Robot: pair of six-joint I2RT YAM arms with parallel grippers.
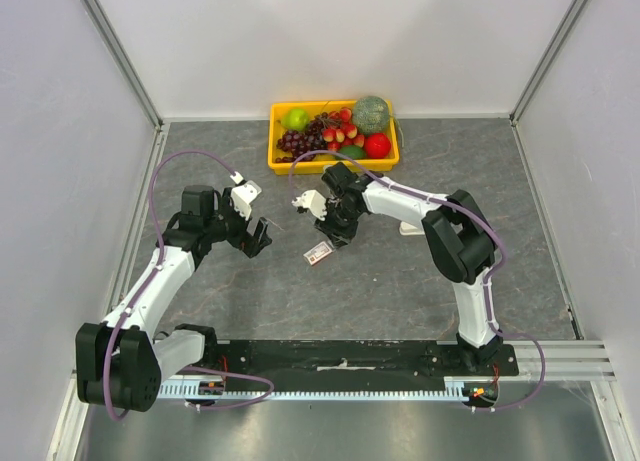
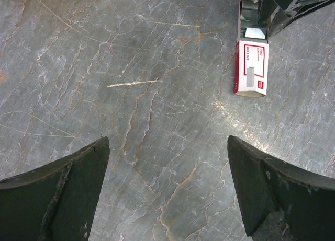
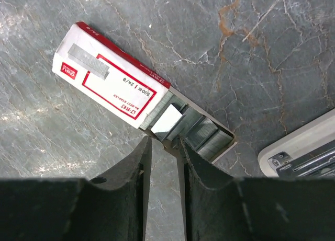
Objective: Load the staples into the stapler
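Observation:
A red-and-white staple box (image 3: 104, 76) lies slid partly open on the grey table, its tray (image 3: 212, 144) holding staple strips, one of them loose and shining in the light. My right gripper is low over the tray, fingertips narrowly apart at its edge; whether anything is between them is unclear. The stapler (image 3: 293, 155) lies beside the box, partly in view in the right wrist view. My left gripper stands open with empty fingers, left of the box (image 1: 318, 252).
A yellow bin of fruit (image 1: 280, 155) stands at the back. A pale object (image 1: 411, 229) lies to the right, partly behind the right arm. The table's front and left of the box are clear.

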